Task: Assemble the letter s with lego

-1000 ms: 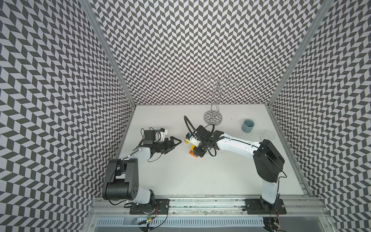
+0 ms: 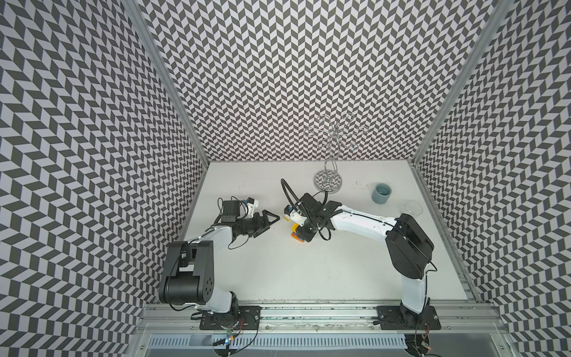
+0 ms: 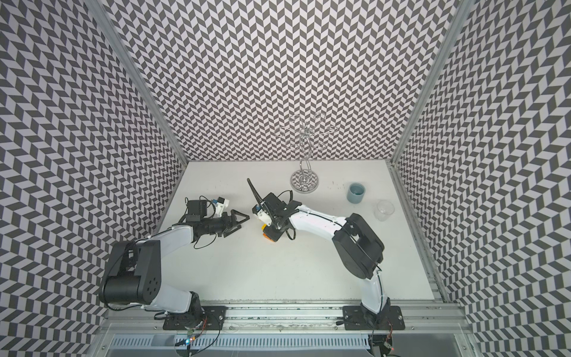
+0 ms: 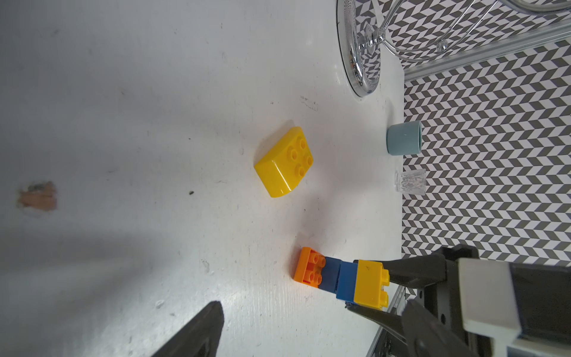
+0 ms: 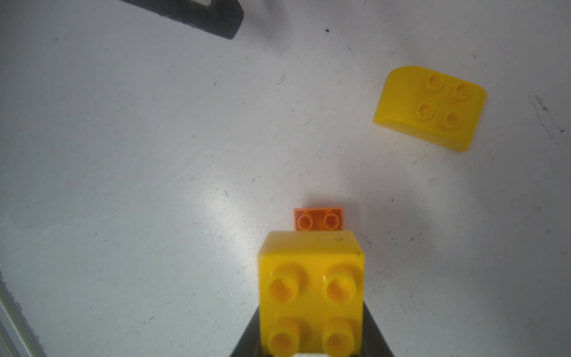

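Observation:
Two separate stacks show in the left wrist view: an orange brick joined to a blue one on the table, and above it a blue brick joined to a yellow brick at the near end. My right gripper is shut on only the yellow brick and the blue one next to it; the studs of the yellow brick face the right wrist camera, and the brick partly covers the orange brick. A loose yellow curved brick lies apart on the table, studs up. My left gripper is open and empty, to the left of the right gripper.
At the back stands a metal stand with a round base. A blue-grey cup and a clear glass are at the right. The table's front area is bare.
My right gripper and arm have shifted slightly to the left, with the stack still in the fingers. The left arm looks unmoved.

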